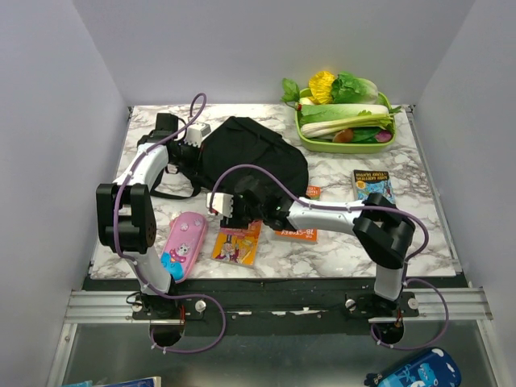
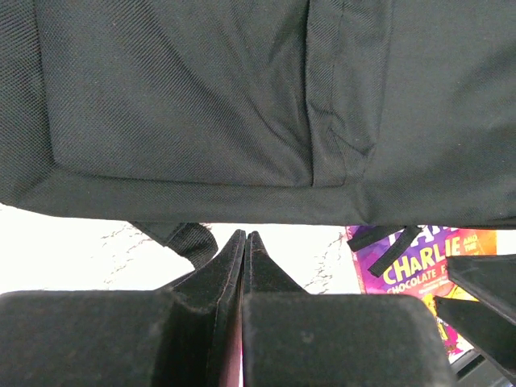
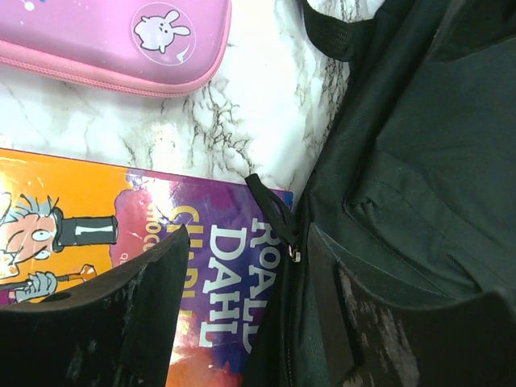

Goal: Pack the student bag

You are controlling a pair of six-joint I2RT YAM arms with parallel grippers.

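The black bag [image 1: 251, 149] lies flat at the back of the table, its zipper pull and cord [image 3: 276, 211] at the edge beside the Roald Dahl book [image 1: 236, 247]. Over that edge, my right gripper is part open; the zipper pull lies between its fingers in the right wrist view, and I see no grip on it. My left gripper is shut at the bag's left side, nothing showing between its fingertips. A pink pencil case [image 1: 185, 242] lies left of the book. An orange book [image 1: 297, 235] is partly hidden under the right arm.
At the back right stands a green basket [image 1: 347, 147] of vegetables. Another book [image 1: 373, 187] lies at the right. A blue case [image 1: 418, 371] sits beyond the front edge. The table's front right is clear.
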